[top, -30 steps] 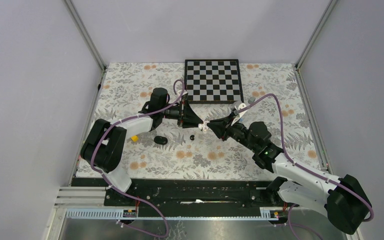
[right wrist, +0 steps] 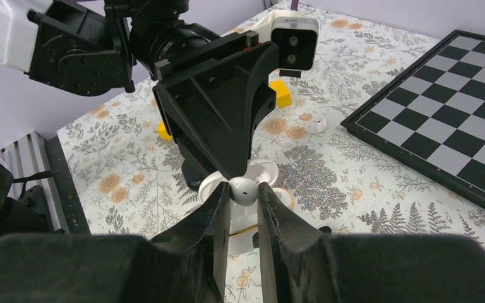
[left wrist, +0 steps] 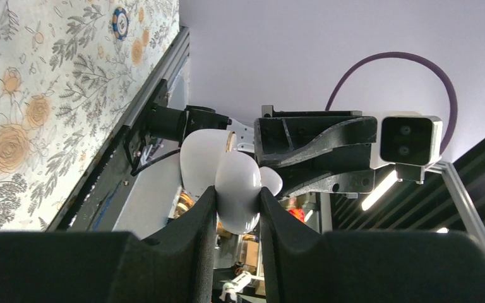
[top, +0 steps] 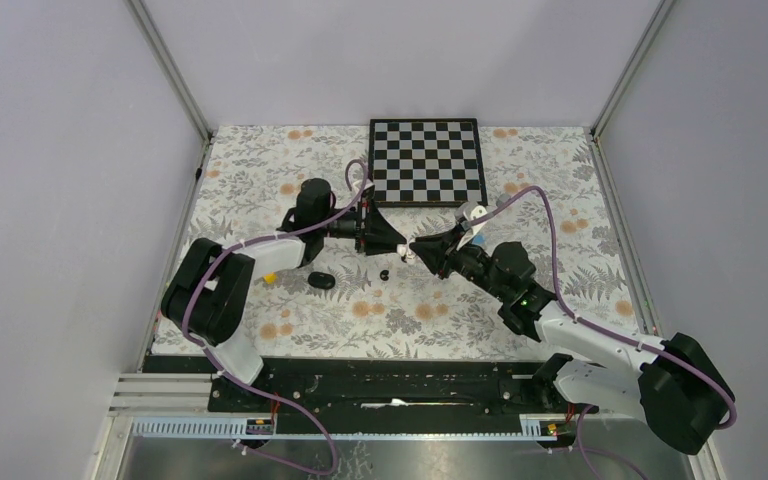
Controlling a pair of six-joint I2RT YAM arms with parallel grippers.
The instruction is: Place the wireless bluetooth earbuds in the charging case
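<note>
My left gripper is shut on the white charging case [left wrist: 239,189] with a gold hinge, holding it above the table with its lid up. From the right, my right gripper reaches up to the case. A small white earbud [right wrist: 244,190] shows between its fingertips, at the case opening. Those fingers stand a little apart, one on each side of the earbud; how firmly they touch it cannot be made out. Both grippers meet above the middle of the table in the top view, where the case [top: 406,253] is a small white patch.
The chessboard [top: 427,162] lies at the back. A black oval object [top: 322,280] and a small black piece [top: 385,274] rest on the table. A small white object [right wrist: 321,125] lies near the board, beside yellow blocks [right wrist: 281,93]. The front middle is clear.
My right gripper and arm have shifted slightly left, towards the case. The left arm looks almost unmoved.
</note>
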